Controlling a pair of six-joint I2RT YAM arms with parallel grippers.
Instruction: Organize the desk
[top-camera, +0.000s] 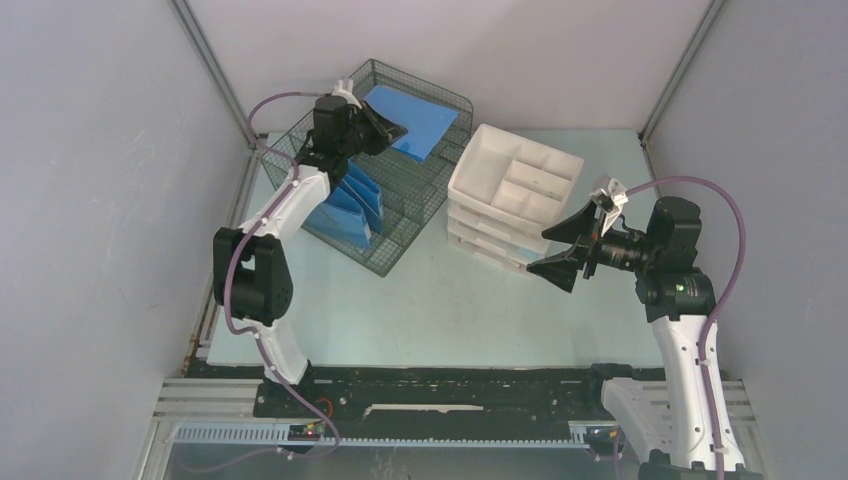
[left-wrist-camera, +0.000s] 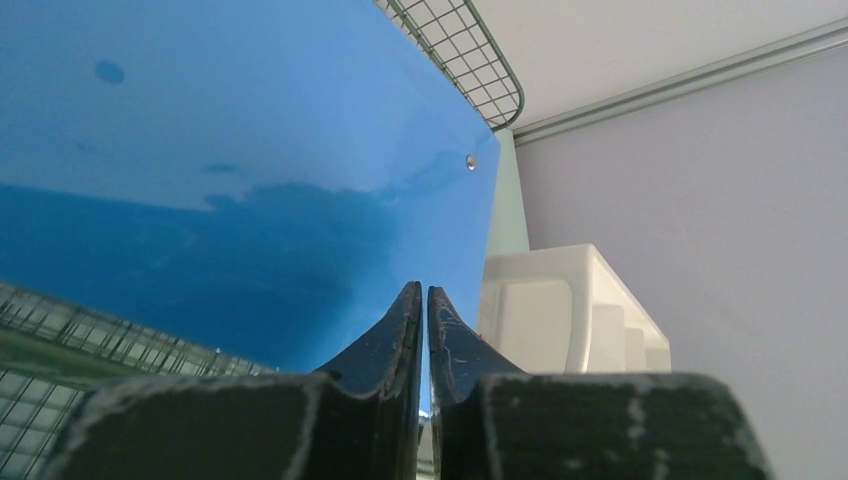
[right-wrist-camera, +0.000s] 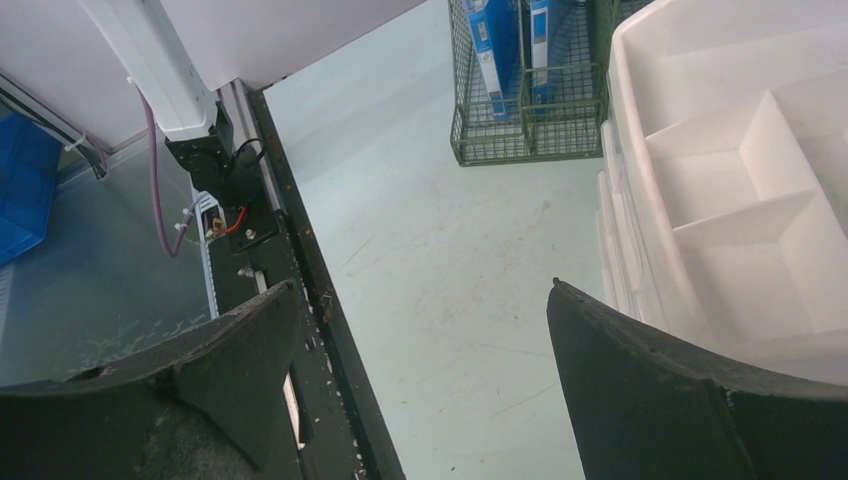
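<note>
My left gripper (top-camera: 383, 135) is at a blue folder (top-camera: 420, 115) lying at the back of the green wire rack (top-camera: 405, 245); in the left wrist view its fingers are closed together over the lower edge of the blue folder (left-wrist-camera: 250, 130), and what lies between them is hard to see. More blue folders (top-camera: 350, 210) stand in the rack's front compartments. My right gripper (top-camera: 565, 255) stands open beside the white stacked tray organizer (top-camera: 480, 180), with nothing between its fingers.
The white organizer (right-wrist-camera: 650, 180) sits just right of the rack. The desk's front and middle (top-camera: 430, 310) are clear. Walls enclose the desk at back and sides.
</note>
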